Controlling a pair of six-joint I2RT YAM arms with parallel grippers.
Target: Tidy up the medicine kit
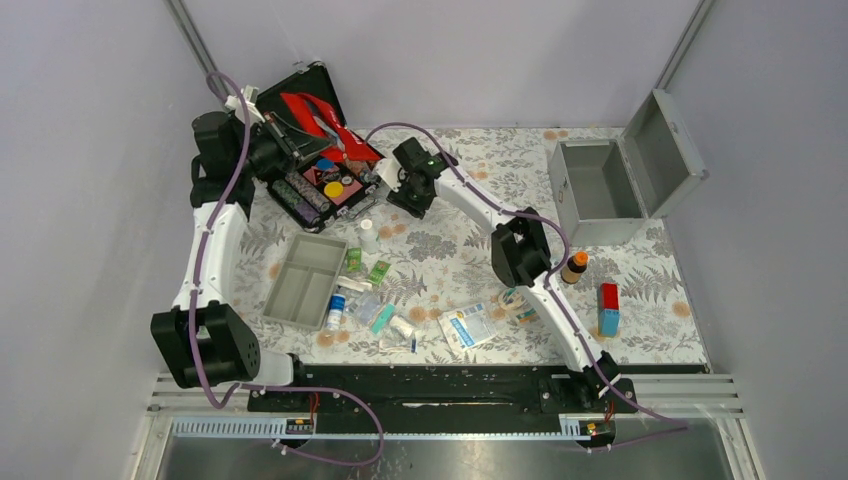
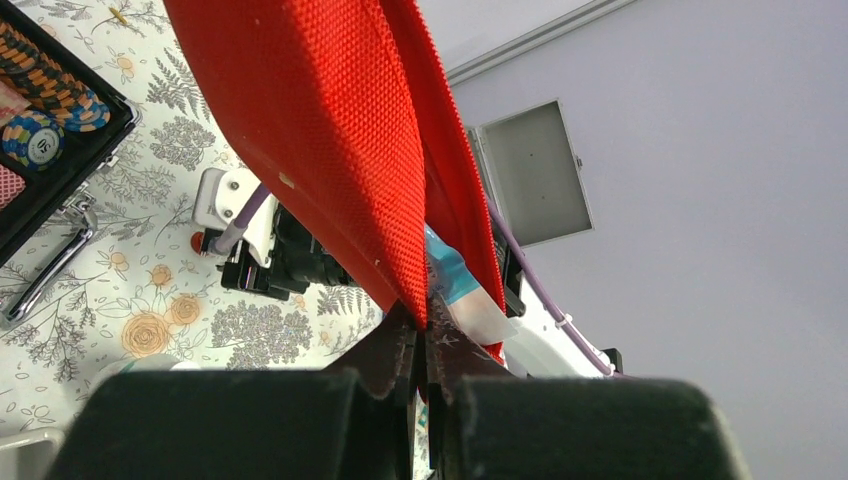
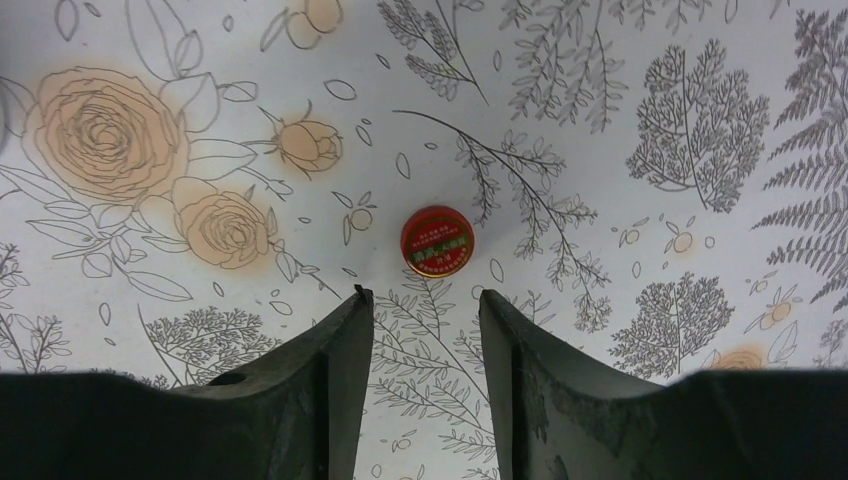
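Observation:
My left gripper is shut on the red mesh pouch (image 2: 310, 90), holding it up above the black case (image 1: 315, 205) at the upper left; a blue-and-white packet shows inside the pouch. Fabric is between its fingertips. My right gripper is part open over the flowered cloth, a small red round item (image 3: 437, 241) just beyond its fingertips, nothing between them. A grey divided tray (image 1: 293, 318), green boxes (image 1: 379, 271), bottles (image 1: 335, 312) and packets (image 1: 466, 326) lie in the lower left and middle.
A grey open-lidded box (image 1: 600, 230) stands at the right, with a brown bottle (image 1: 573, 270) and a red-blue box (image 1: 608, 310) in front of it. The cloth between case and grey box is mostly clear.

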